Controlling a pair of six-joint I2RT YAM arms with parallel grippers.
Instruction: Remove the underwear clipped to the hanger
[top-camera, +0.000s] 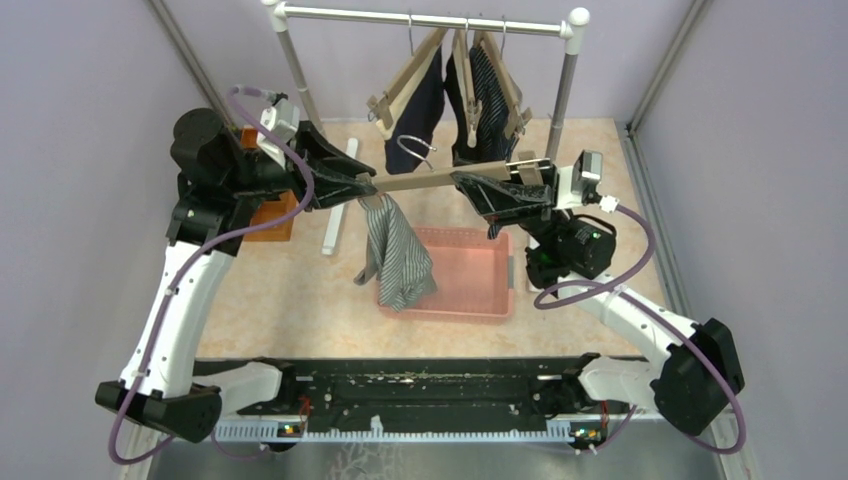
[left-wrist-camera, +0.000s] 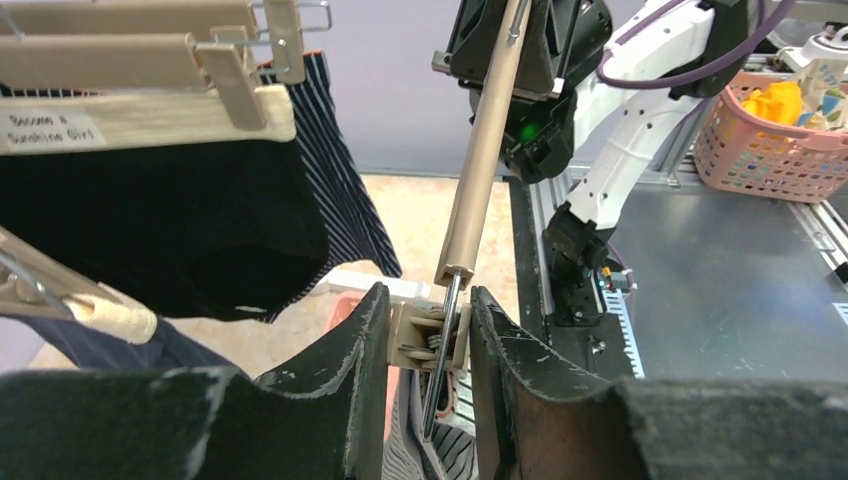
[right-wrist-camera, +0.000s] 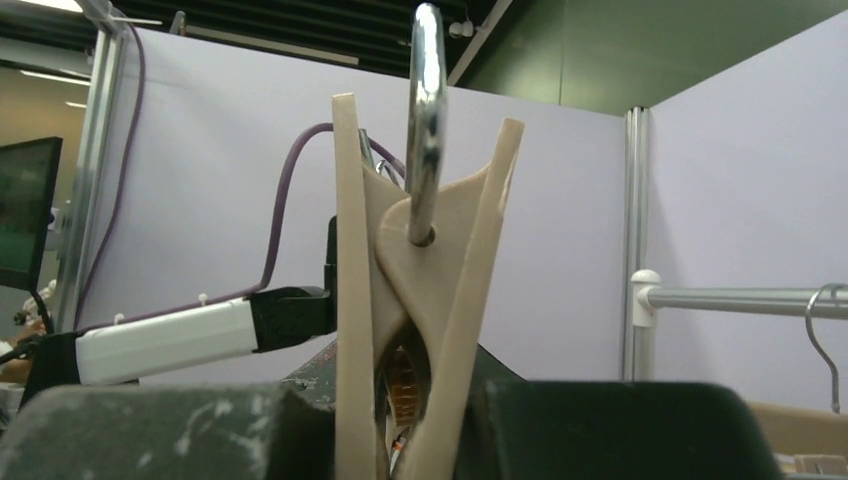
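Note:
A grey-striped piece of underwear (top-camera: 398, 255) hangs from the left end of a beige hanger (top-camera: 430, 179), above the pink basket. My left gripper is shut on the beige clip (left-wrist-camera: 412, 335) at that end, and striped cloth shows just beneath its fingers. At the hanger's other end, my right gripper is shut on a second clip (right-wrist-camera: 345, 250), with a metal wire running through its pivot. In the top view the bar lies almost level between both grippers, its metal hook (top-camera: 415, 146) pointing toward the rack. The right clip holds no cloth.
Several dark garments (top-camera: 428, 105) on hangers hang from the white rack (top-camera: 430, 18) behind. Below is a pink basket (top-camera: 470, 318), seemingly empty. A brown tray (top-camera: 268, 234) stands left, partly behind my left arm. The front floor is clear.

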